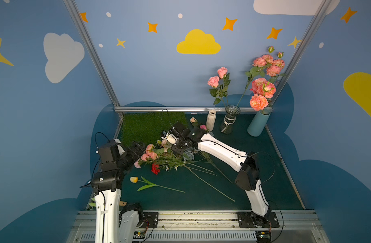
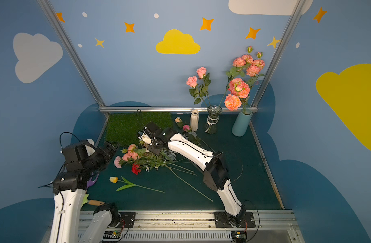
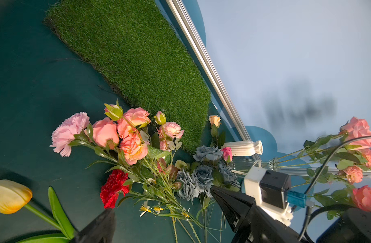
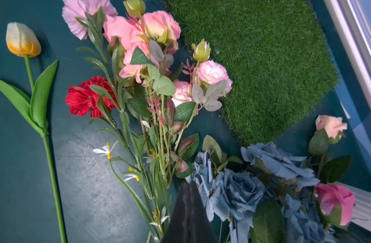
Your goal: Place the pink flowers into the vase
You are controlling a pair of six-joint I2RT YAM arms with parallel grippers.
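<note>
Pink roses [image 4: 132,44] and a paler pink spray [image 4: 211,73] lie in a mixed bunch on the dark green table. Their green stems [image 4: 163,162] run just left of my right gripper, whose fingers are pressed together with nothing between them. It hovers above the bunch near the blue-grey roses [image 4: 238,190]. My left gripper stands open at the bunch's left, its fingers wide apart and empty. At the back are a white vase [image 1: 211,120], a glass vase [image 1: 230,121] holding two pink roses, and a teal vase [image 1: 258,123] holding large coral-pink flowers.
A red carnation [image 4: 90,97] and a lilac-pink carnation [image 4: 88,14] lie in the same bunch. A yellow tulip [image 1: 134,179] lies apart in front. Artificial grass [image 1: 153,125] covers the back left. The table's front right is clear.
</note>
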